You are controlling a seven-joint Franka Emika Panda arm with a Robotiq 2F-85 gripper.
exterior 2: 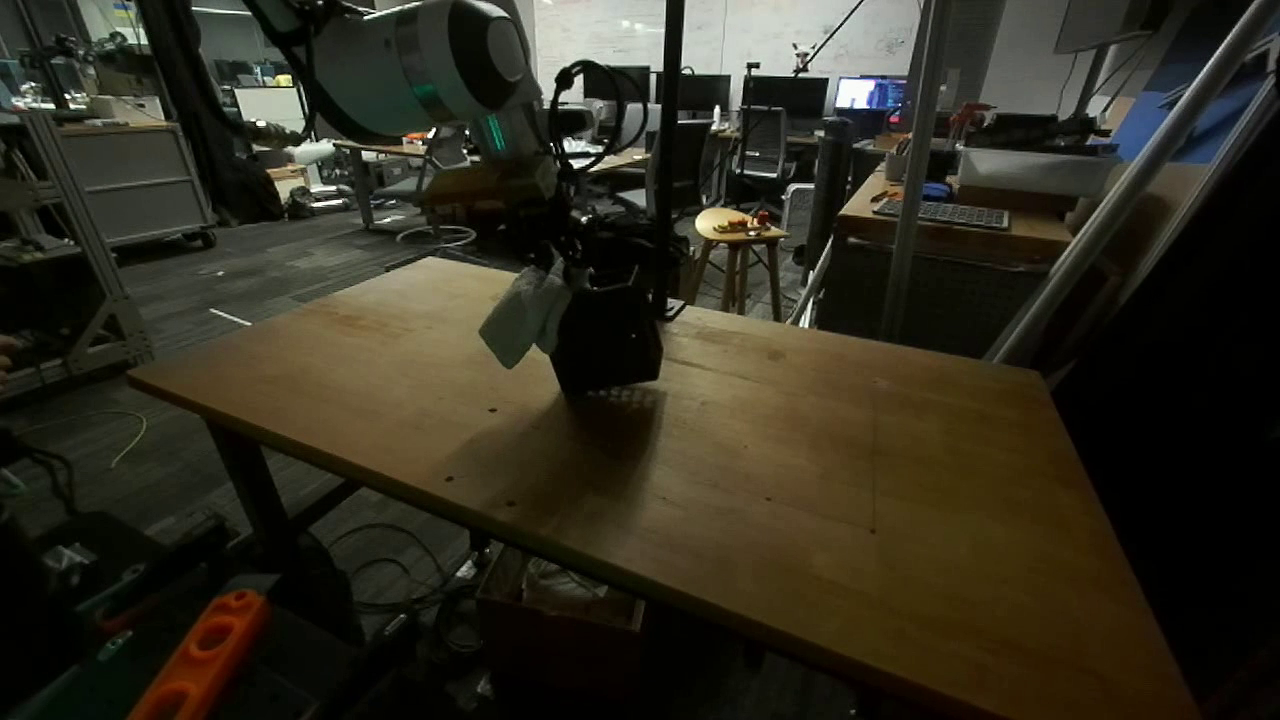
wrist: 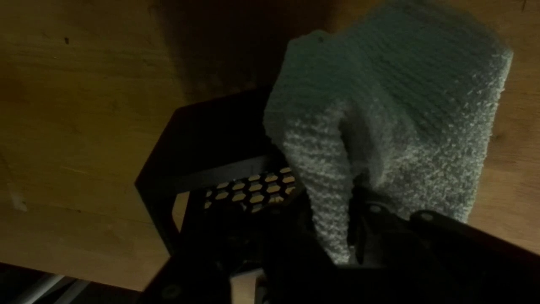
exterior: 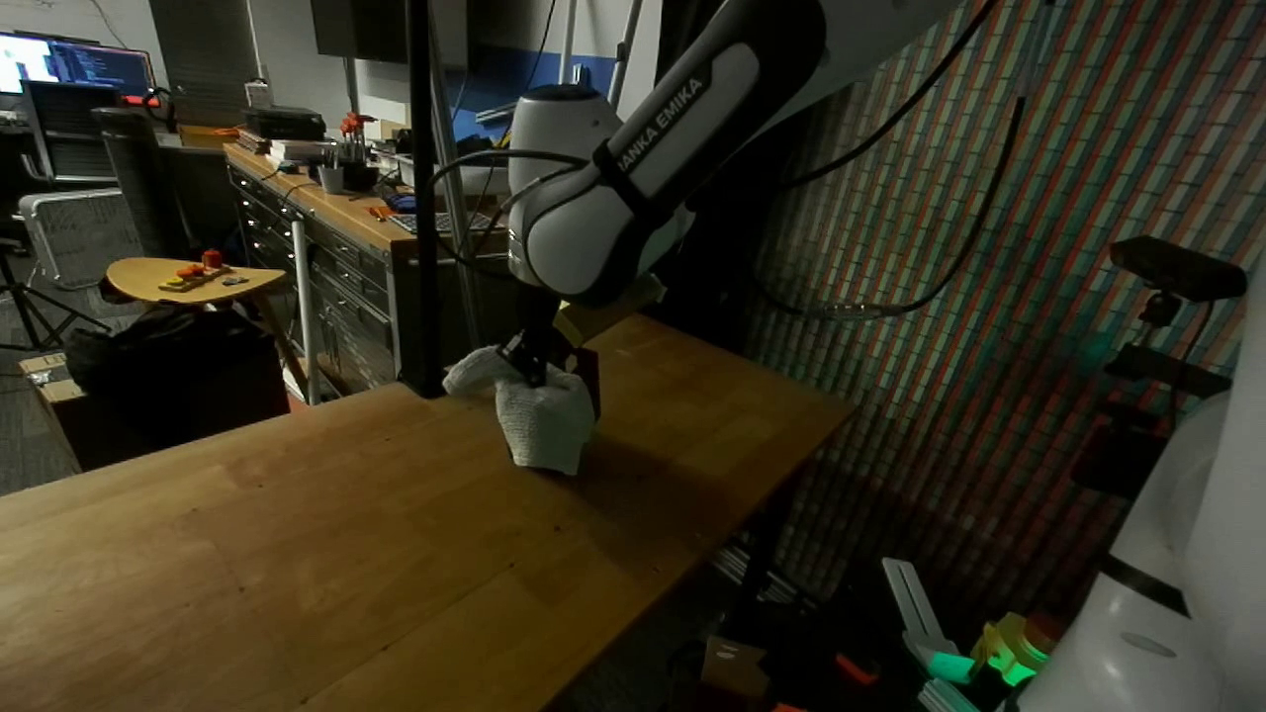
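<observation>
A pale, ribbed cloth (exterior: pixel 545 425) hangs in folds from my gripper (exterior: pixel 542 362), which is shut on it. In the wrist view a narrow fold of the cloth (wrist: pixel 324 177) runs down between the dark fingers, while its wider part spreads to the right. Beside and partly behind it hangs a black box (exterior 2: pixel 608 340) with an open top and a honeycomb-patterned part, tilted above the wooden table (exterior 2: pixel 768 456). The wrist view shows the cloth overlapping one side of the box (wrist: pixel 217 126). Exterior view 2 has the cloth (exterior 2: pixel 516 318) to the left of the box, its lower corner above the tabletop.
A black upright post (exterior: pixel 417 214) rises at the table's far edge, close to the gripper. Otherwise the tabletop is bare, with wide free room toward the front left in exterior view 1. Cables loop around the arm.
</observation>
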